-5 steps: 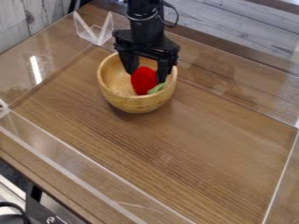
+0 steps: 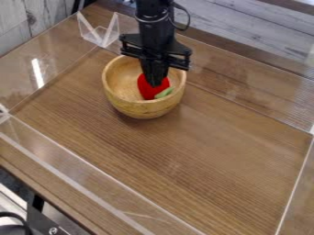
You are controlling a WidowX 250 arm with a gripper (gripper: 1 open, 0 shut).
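A wooden bowl (image 2: 124, 99) sits in the upper middle of the table, holding a red round object (image 2: 150, 88) with a small green part at its lower right. My black gripper (image 2: 154, 72) hangs just over the red object, its lower tip at or very near the object's top. Whether anything is between the fingertips is hard to see at this size.
The wooden table (image 2: 185, 174) is clear to the right of and in front of the bowl. A clear plastic piece stands at the back left. A pale wall runs along the left edge, with dark cables at the lower left corner.
The gripper has shifted slightly from about a second ago, its tip now more centred over the red object. The bowl and its contents look nearly unchanged.
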